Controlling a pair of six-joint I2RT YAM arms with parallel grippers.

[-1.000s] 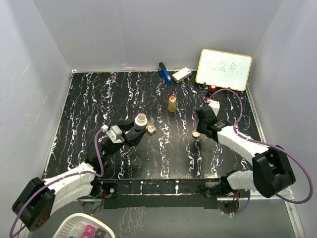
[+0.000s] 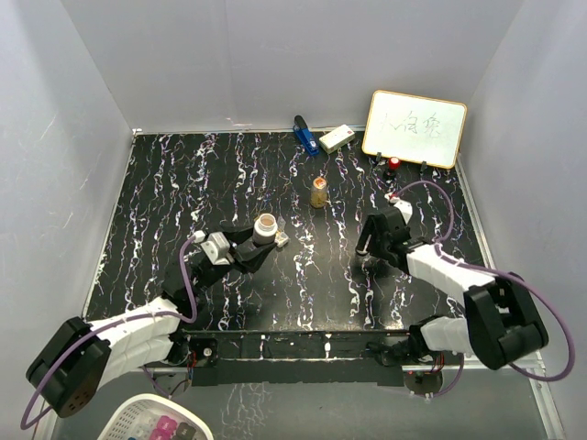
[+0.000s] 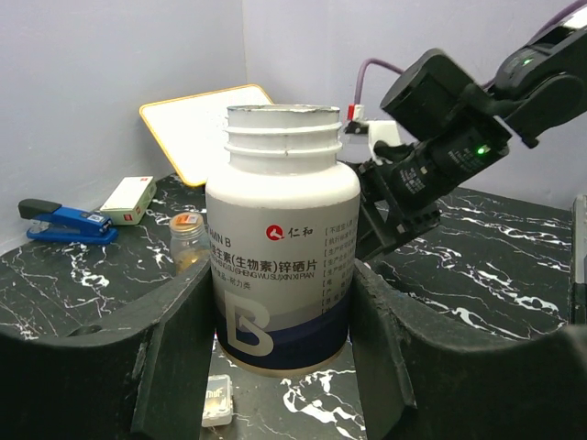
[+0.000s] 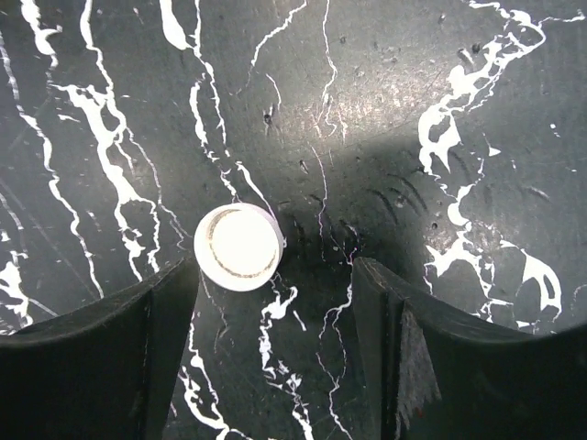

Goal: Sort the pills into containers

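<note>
An uncapped white pill bottle [image 3: 282,211] with a dark blue band stands upright above the table, clasped by my left gripper, its mouth upward; its contents do not show. Low on the right side, my open right gripper hangs over a round white cap [image 4: 238,246] lying on the black table. In the right wrist view the cap is between the fingers' lines but nearer the left finger, with nothing gripped. A small clear box [image 3: 218,401] lies on the table just right of the bottle. Farther back stands a glass jar [image 2: 318,192] with an orange-and-white lid.
A blue stapler [image 2: 305,135], a pale green box [image 2: 337,138] and a whiteboard [image 2: 415,128] line the back. A red-capped bottle [image 2: 392,168] stands beyond my right arm. A white basket [image 2: 124,417] sits at the front left. Table space between the arms is clear.
My right gripper has come down toward the cap and moved slightly toward the front, now partly covering it from above. The left gripper, still gripping the bottle, has shifted only slightly.
</note>
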